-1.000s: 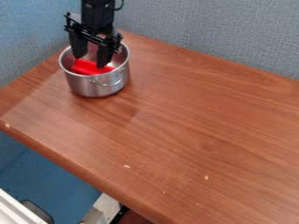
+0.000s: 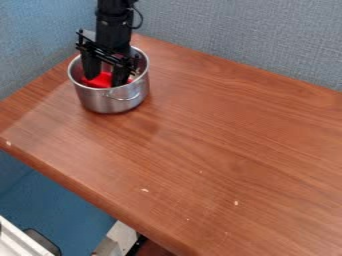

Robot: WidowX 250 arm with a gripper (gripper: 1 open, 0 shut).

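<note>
A steel pot (image 2: 112, 98) stands near the back left of the wooden table. A red object (image 2: 95, 79) lies inside it. My black gripper (image 2: 107, 72) reaches down from above into the pot, its fingers around or beside the red object. The gripper hides part of the pot's inside, and I cannot tell whether it is shut or holds anything.
The rest of the wooden table (image 2: 227, 150) is bare, to the right and in front of the pot. Padded blue-grey walls (image 2: 254, 50) bound it at the back and left.
My gripper has moved lower into the pot over the last second, and now covers more of the red object.
</note>
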